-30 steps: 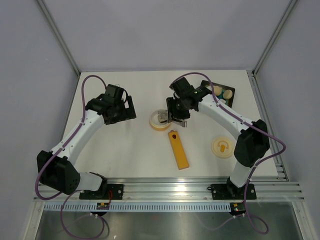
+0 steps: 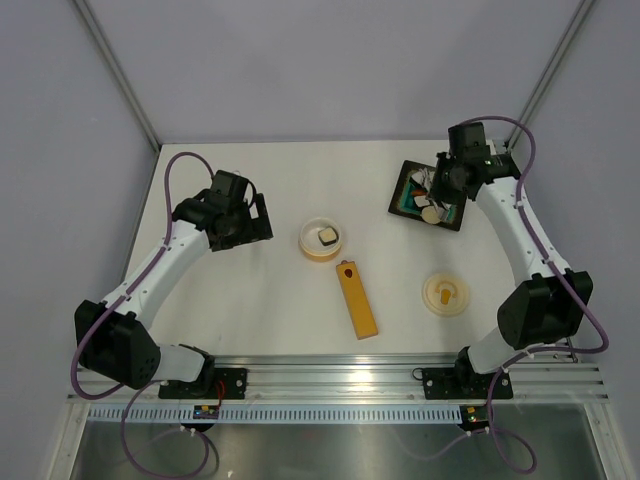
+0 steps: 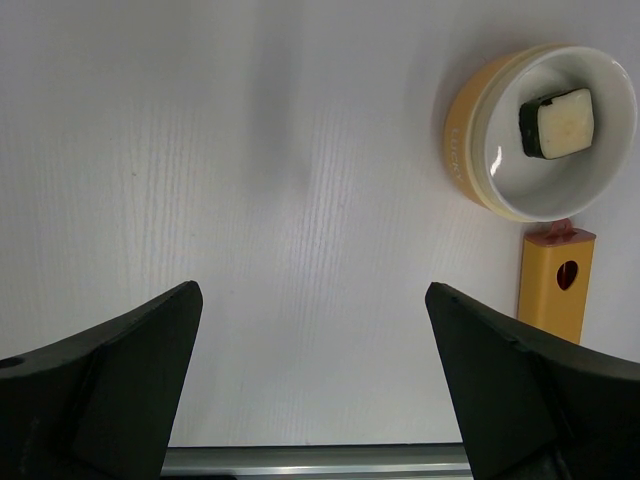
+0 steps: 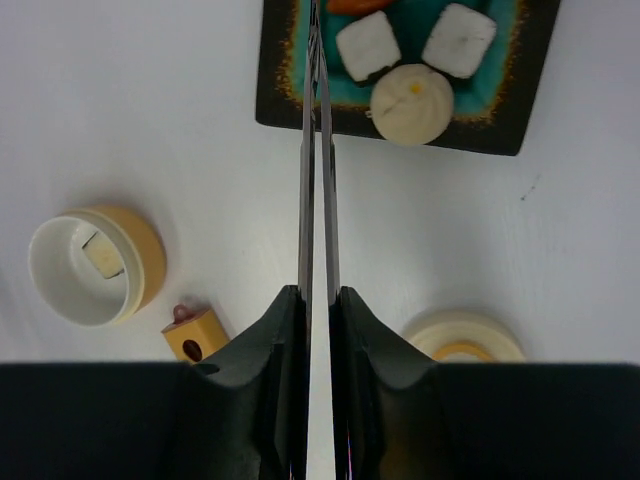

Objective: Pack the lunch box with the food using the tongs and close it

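Observation:
A lunch bowl [image 2: 310, 248] with an orange band holds a white-and-dark sushi piece [image 3: 565, 124] at mid table. A dark tray [image 2: 398, 200] at the back right holds white pieces [image 4: 460, 40], a round cream piece [image 4: 410, 105] and an orange piece [image 4: 355, 5]. My right gripper [image 2: 440, 185], with long metal tongs, hangs over the tray; in its wrist view the tongs look nearly together, whether on anything cannot be seen. My left gripper stands open and empty left of the bowl.
An orange box [image 2: 357, 298] lies below the bowl. A round pale lid [image 2: 445, 294] lies at the front right. The left part of the table is clear beneath my left arm.
My right gripper has moved from over the bowl to the tray at the back right. The sushi piece is in the bowl. My left arm has not moved.

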